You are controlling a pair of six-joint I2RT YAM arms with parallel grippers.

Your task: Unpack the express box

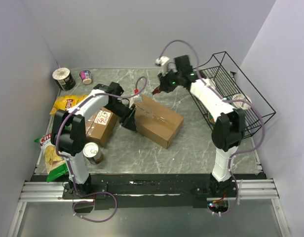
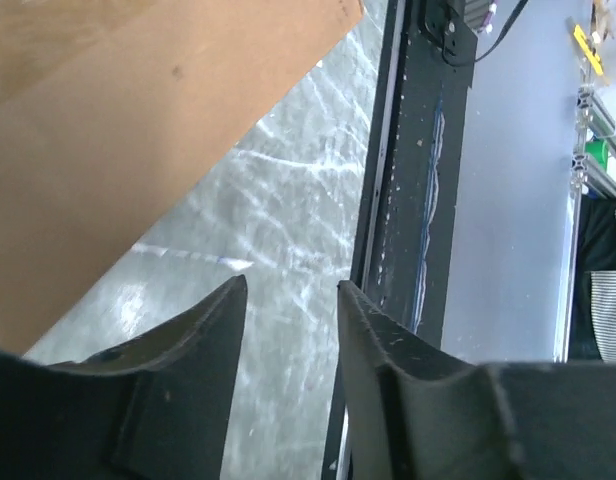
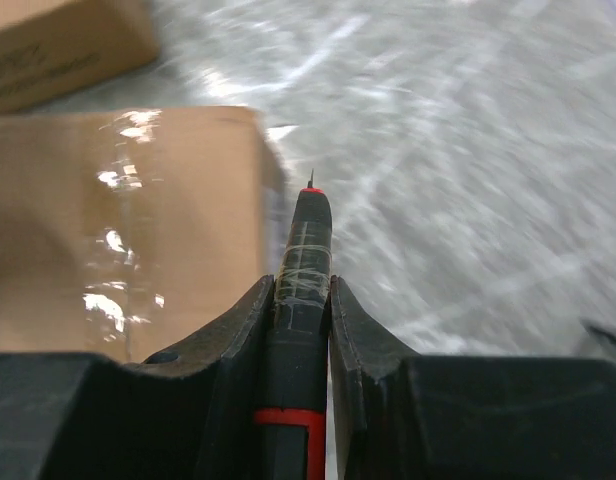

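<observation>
The cardboard box [image 1: 159, 126] lies turned diagonally on the middle of the table, tape along its top. My left gripper is over its left side in the top view; its fingers stand a little apart with nothing seen between them. My right gripper is above and behind the box's far end, shut on a black and red knife [image 3: 304, 320] whose thin tip points forward. A second, labelled box [image 1: 95, 131] lies at the left.
Chip bags [image 1: 52, 158], a can, a black container and a small pink cup [image 1: 64, 79] line the left side. A wire rack [image 1: 258, 113] holding items stands at the right. Bare table [image 1: 201, 153] shows at front right.
</observation>
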